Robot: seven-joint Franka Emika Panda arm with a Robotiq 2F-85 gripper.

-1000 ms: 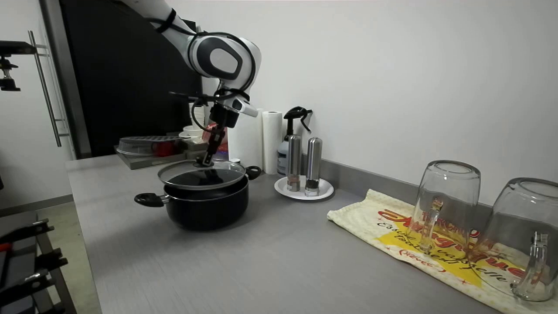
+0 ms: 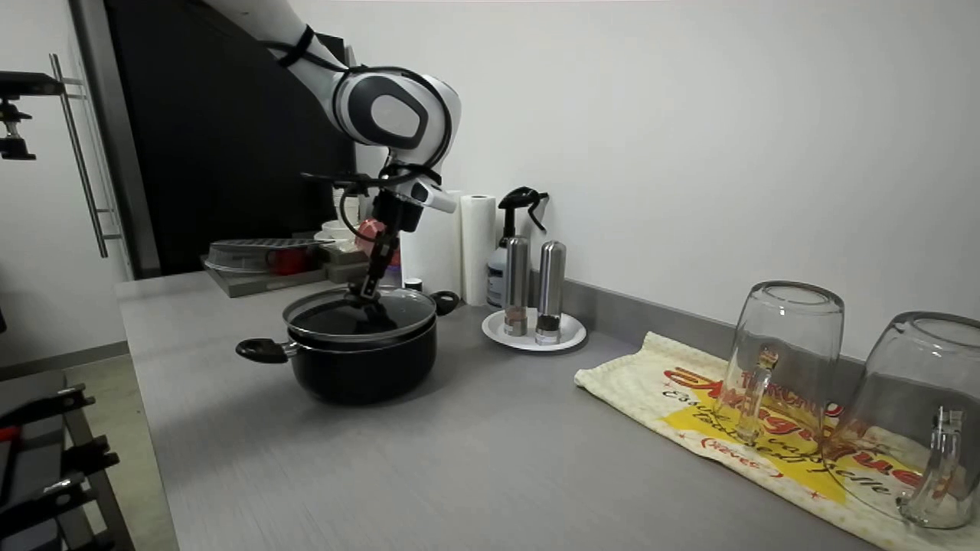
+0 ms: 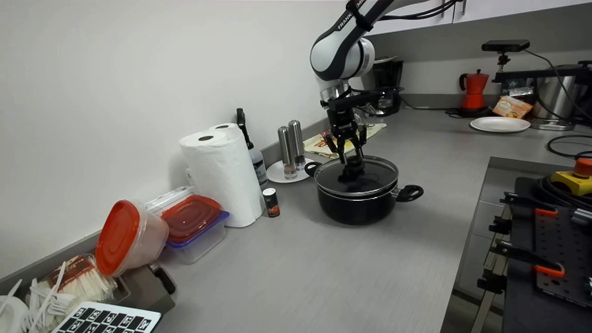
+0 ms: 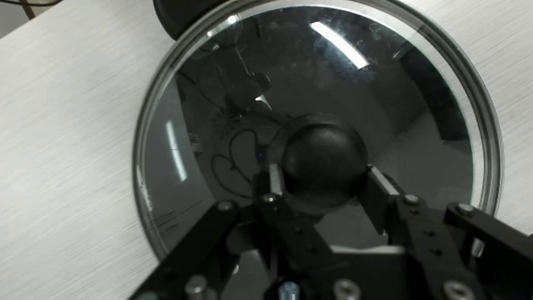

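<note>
In the wrist view, my gripper is shut on the round black knob point(image 4: 325, 150) of a glass lid, one finger on each side of it. The lid point(image 2: 321, 312) has a metal rim and lies almost level over a black pot point(image 2: 367, 375). A narrow dark band shows between lid rim and pot rim in exterior view 1; whether they touch anywhere, I cannot tell. From the other side, the lid point(image 3: 377, 175) looks roughly centred on the pot point(image 3: 355, 210). Two black side handles stick out from the pot; the pot's inside is hidden in shadow.
Behind the pot, a white plate point(image 2: 566, 338) carries two metal grinders point(image 2: 551, 289). Paper towel rolls point(image 3: 222, 172) and a small dark jar point(image 3: 271, 202) stand nearby. Glass mugs point(image 2: 781, 358) rest on a printed cloth point(image 2: 643, 381). The counter in front is clear.
The lid, held by its knob, has come down and slightly to the right in exterior view 1, closer to the pot's rim. The pot has stayed in place.
</note>
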